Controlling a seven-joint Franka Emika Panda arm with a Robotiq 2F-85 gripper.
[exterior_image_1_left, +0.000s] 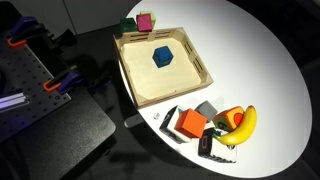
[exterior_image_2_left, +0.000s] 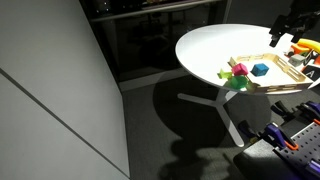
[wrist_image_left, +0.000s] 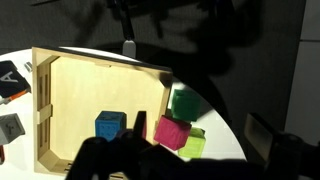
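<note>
My gripper stands open in the wrist view, its two dark fingers wide apart. Between and just beyond them sit a green block (wrist_image_left: 186, 103), a pink block (wrist_image_left: 172, 132) and a yellow-green block (wrist_image_left: 193, 146), grouped beside the tray's corner. None is gripped. Inside the shallow wooden tray (exterior_image_1_left: 149, 100) rests a blue cube (exterior_image_1_left: 162, 56), apart from the walls. In exterior view 2 the gripper (exterior_image_2_left: 288, 38) hangs above the table, over the tray's far side as seen there.
On the round white table (exterior_image_1_left: 270, 60), a banana (exterior_image_1_left: 240, 127), an orange block (exterior_image_1_left: 190, 123), a grey block (exterior_image_1_left: 206, 109) and black-and-white boxes crowd beyond the tray. The far side of the tabletop is otherwise bare. The blocks stand near the table's edge.
</note>
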